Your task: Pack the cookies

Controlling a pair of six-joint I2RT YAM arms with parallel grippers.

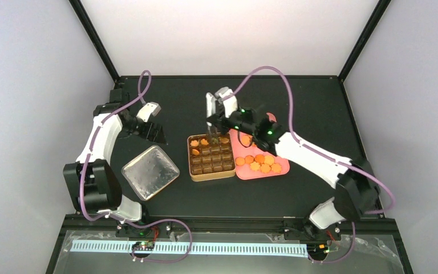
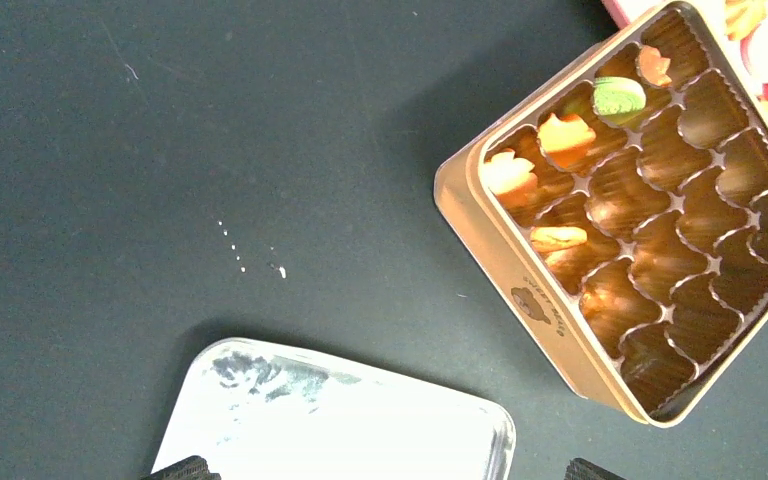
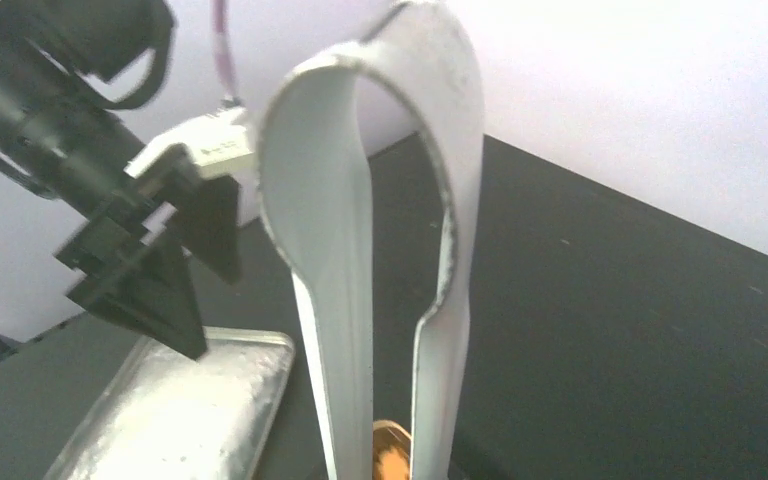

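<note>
The gold tin (image 1: 211,177) with a divided insert has several cookies along its back row and one in the left column; the left wrist view shows a green one (image 2: 618,96) among them. The pink tray (image 1: 282,168) of orange cookies sits to its right. My right gripper holds white metal tongs (image 3: 380,110) above the tin's back; whether anything is between their tips cannot be seen. My left gripper (image 1: 155,134) stands open and empty, left of the tin.
A silver tray (image 1: 150,172) lies front left of the tin. The table's back (image 1: 177,91) and the strip in front of the tin are clear.
</note>
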